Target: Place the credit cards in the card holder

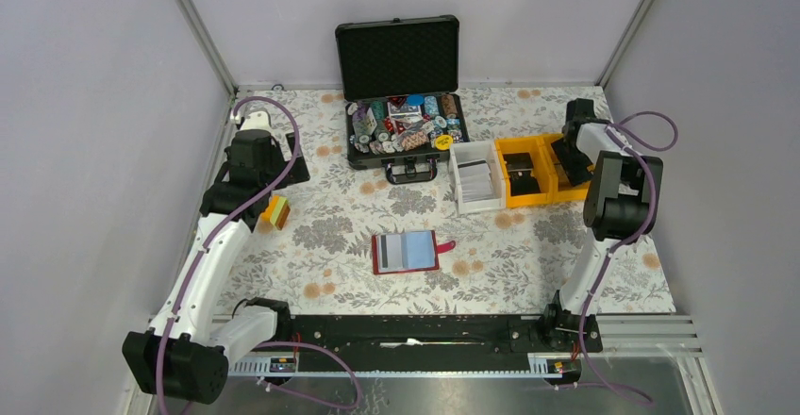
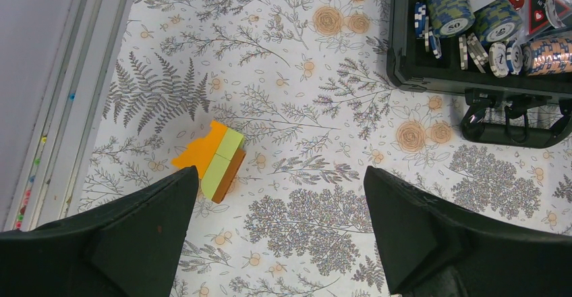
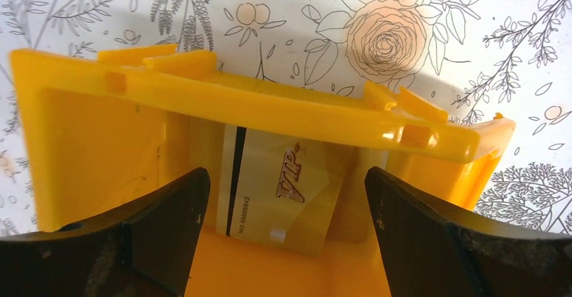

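A gold VIP card (image 3: 283, 189) lies flat at the bottom of the right-hand yellow bin (image 1: 554, 166). My right gripper is over that bin, its open fingers on either side of the card with nothing held. The card holder (image 1: 406, 252), red-edged with clear pockets and a pink tab, lies spread on the front middle of the table; a card with a dark stripe shows in its left part. Over the table's left side hangs my left gripper, open and empty.
Left of that bin stand another yellow bin (image 1: 509, 200) with dark items and a white bin (image 1: 459, 206) with white cards. An open black case (image 1: 396, 58) of poker chips sits at the back. Near the left arm lies an orange and green block (image 2: 218, 165).
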